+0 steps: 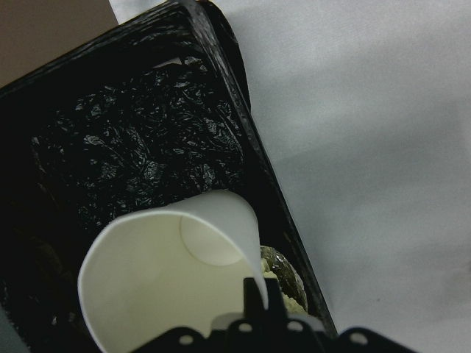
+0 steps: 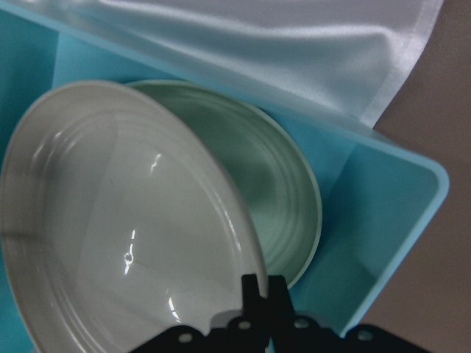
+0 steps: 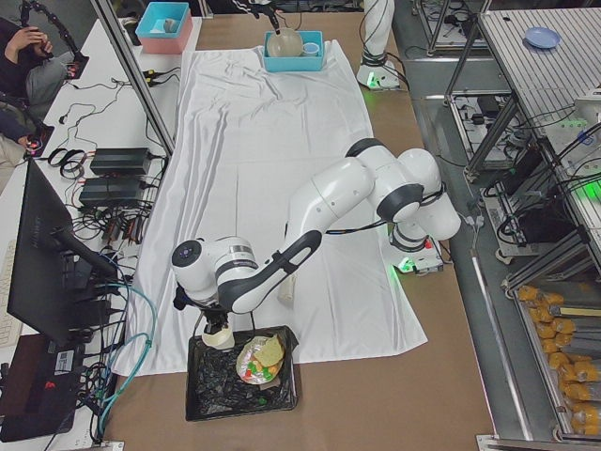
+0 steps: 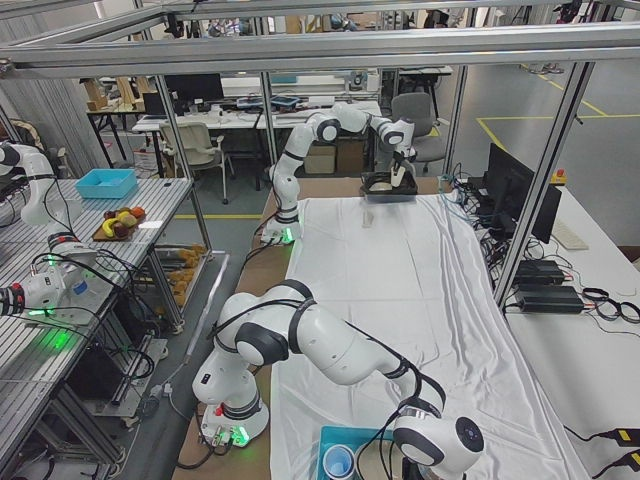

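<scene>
My left gripper is shut on the rim of a white paper cup (image 1: 147, 287), held tilted over a black bag-lined tray (image 3: 225, 395). A foil plate with food (image 3: 255, 366) sits in that tray. At the far end, my right gripper is shut on the rim of a cream plate (image 2: 118, 220), above or in a blue bin (image 2: 397, 198) that holds a green plate (image 2: 272, 184) and, in the camera views, a light blue cup (image 4: 339, 462).
White cloth (image 3: 244, 122) covers the middle of the table, mostly clear except a pale packet (image 3: 286, 291) under the left arm. A monitor (image 3: 47, 263) and cables stand along the left side.
</scene>
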